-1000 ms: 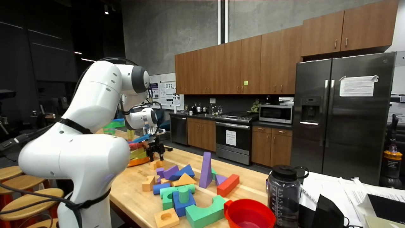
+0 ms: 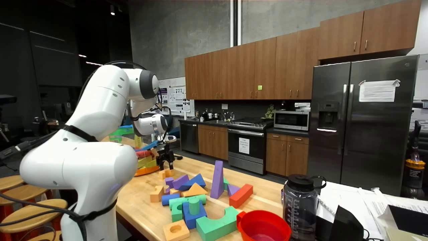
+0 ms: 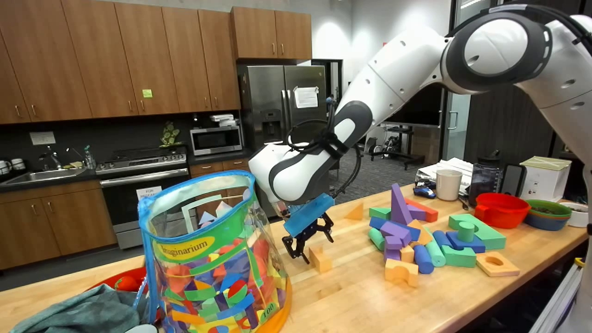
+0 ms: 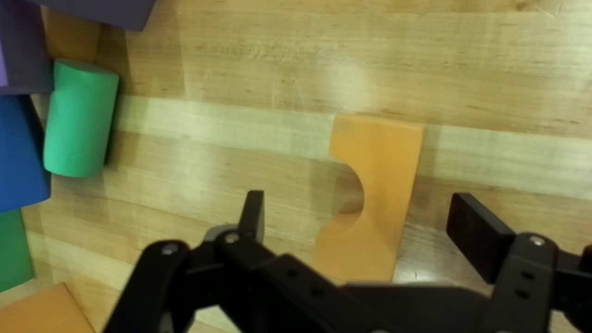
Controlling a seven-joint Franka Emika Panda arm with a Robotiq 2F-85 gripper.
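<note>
My gripper is open above the table, nothing held between its fingers. Below it in the wrist view, an orange block with a half-round notch (image 4: 385, 194) lies on the wood, within the span between the two fingers. Its lower end is hidden behind the gripper body. From the second exterior view, the gripper (image 3: 313, 249) hangs low beside the same orange block (image 3: 320, 259), close to the clear block bag. In the first exterior view the gripper (image 2: 165, 165) shows small and dark behind the blocks.
A clear bag of blocks (image 3: 191, 249) stands just left of the gripper in the second exterior view. Mixed blocks, among them a tall purple wedge (image 3: 398, 205) and a green cylinder (image 4: 81, 119), lie to the other side. A red cup (image 3: 502, 210) sits farther off.
The arm has shifted very slightly in the first exterior view. The blocks on the table stay where they were.
</note>
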